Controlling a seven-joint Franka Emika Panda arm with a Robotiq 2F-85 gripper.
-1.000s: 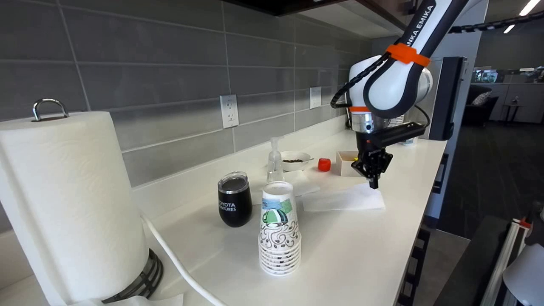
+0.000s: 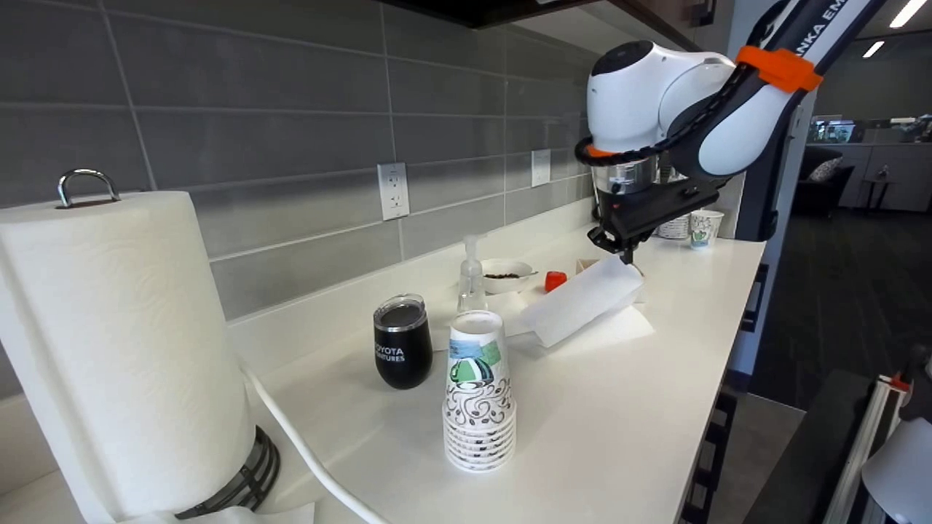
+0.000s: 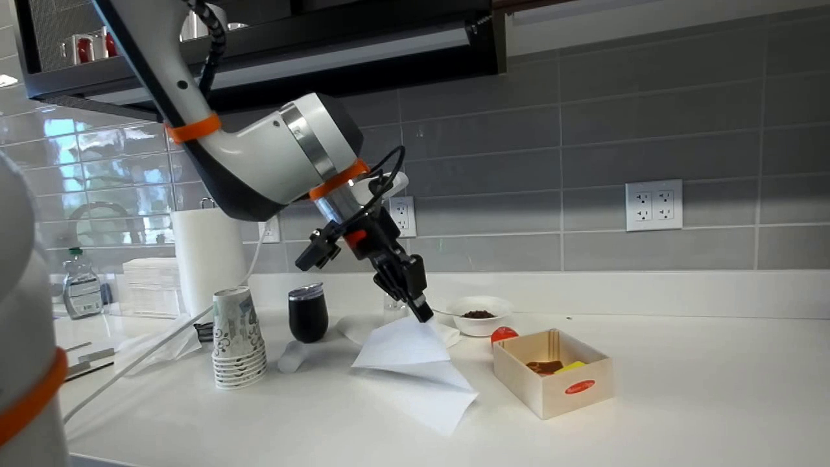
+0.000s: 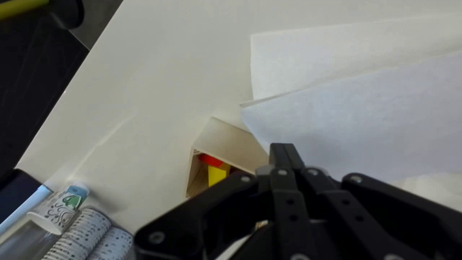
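My gripper is shut on an edge of a white paper towel, above the counter. The paper slopes down from the fingertips, its upper layer raised as a flap in exterior view 2. A lower layer spreads out on the counter beneath it. From the wrist view, the closed fingers overlap the near edge of the towel; the pinched part itself is hidden.
Close by stands a small wooden box with coloured pieces inside. A red object, a white bowl and a clear pump bottle sit near the wall. Stacked paper cups and a black tumbler stand nearer exterior view 1.
The gripper has risen and moved back away from the wooden box. The paper's held edge has come up with it and folded over; a second ago the towel lay nearly flat.
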